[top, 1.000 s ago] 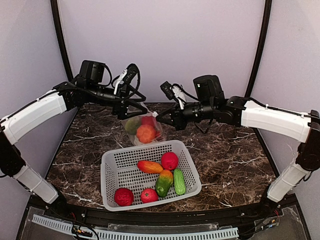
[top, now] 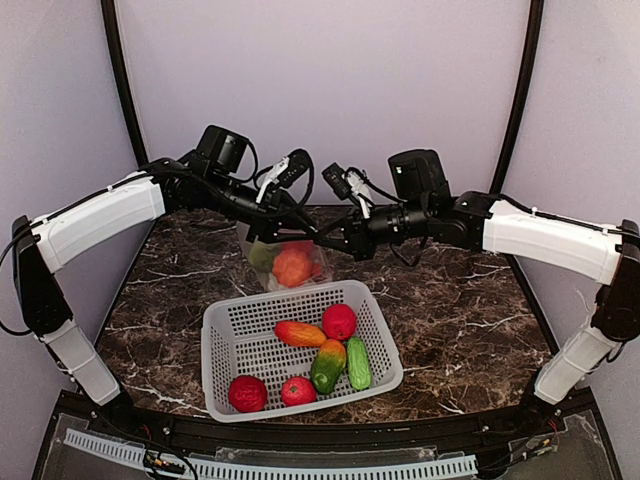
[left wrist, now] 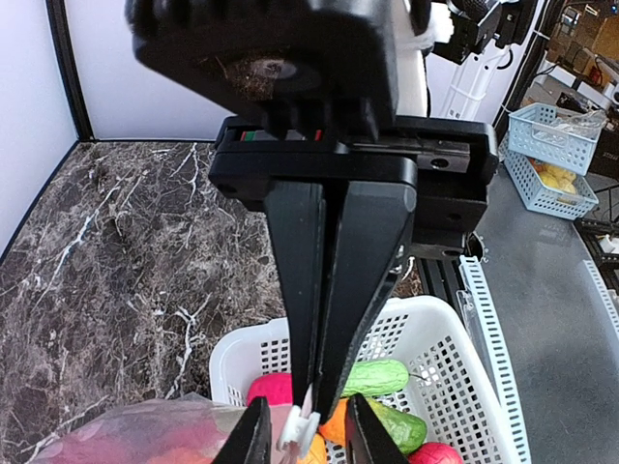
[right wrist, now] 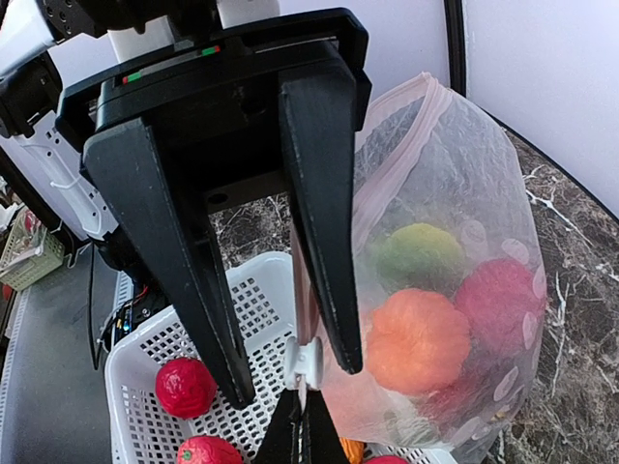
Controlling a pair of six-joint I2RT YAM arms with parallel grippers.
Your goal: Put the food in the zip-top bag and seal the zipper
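Note:
In the right wrist view, the clear zip bag (right wrist: 474, 159) stands with an orange round food (right wrist: 418, 340), a yellow-green one (right wrist: 418, 255) and a pinkish-red one (right wrist: 499, 304) inside. A white zipper slider (right wrist: 305, 363) sits at the near end of its zip strip. My right gripper is shut on the thin zip end just past the slider. Around that slider, my left gripper stands part open, a finger on either side with gaps visible. From above, the arms hide the zip itself.
A white basket (top: 215, 372) in front of the bag holds several foods, among them a cucumber (top: 358, 364), a mango (top: 328, 366) and a red fruit (top: 247, 393). The marble table (top: 460, 330) is clear to the right.
My left gripper has moved right and slightly down, from left of the slider to around it, meeting the right gripper. The right arm and basket have stayed put.

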